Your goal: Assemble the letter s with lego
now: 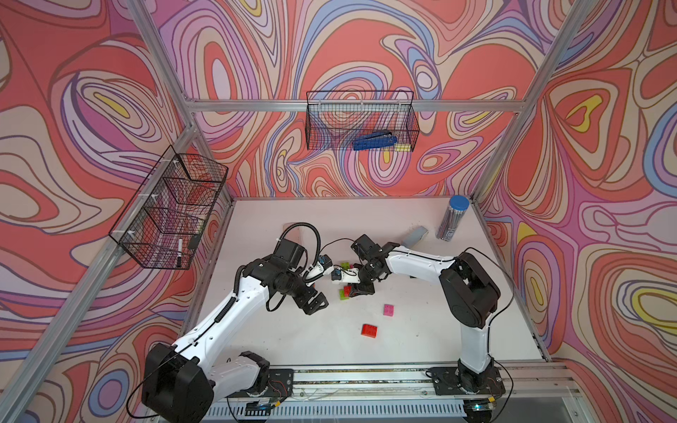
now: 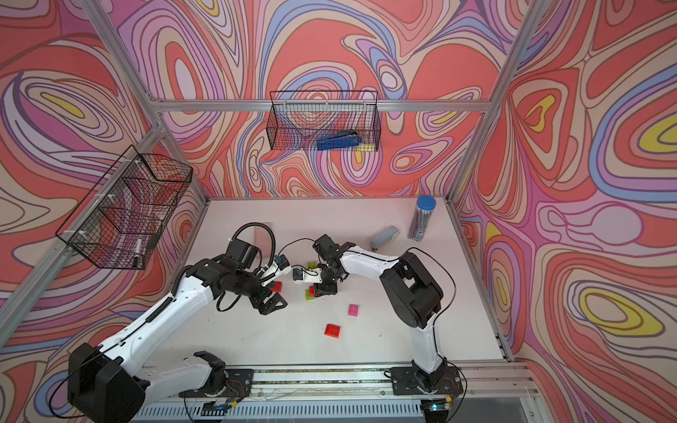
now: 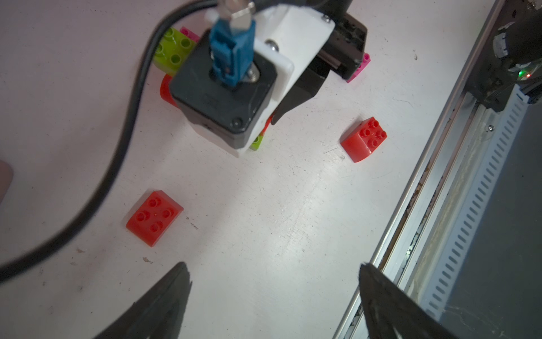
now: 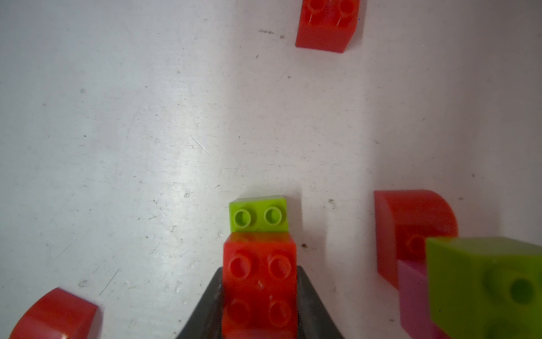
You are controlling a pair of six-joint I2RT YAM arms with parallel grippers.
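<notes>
In the right wrist view a red brick (image 4: 259, 288) sits between the fingers of my right gripper, which is shut on it. Directly under and ahead of it shows the end of a green brick (image 4: 258, 214), lined up with the red one; whether their studs are joined I cannot tell. To its right stands a stack with a rounded red brick (image 4: 415, 231), a pink brick (image 4: 415, 293) and a green brick (image 4: 491, 282). My left gripper is open over bare table, nothing between its fingers. The right gripper's body hides part of the stack in the left wrist view.
Loose on the table lie a red brick (image 3: 155, 217) at the left, another red brick (image 1: 369, 330) near the front edge and a pink brick (image 1: 388, 310). A clear jar with a blue lid (image 1: 453, 218) stands at the back right. The front middle is mostly free.
</notes>
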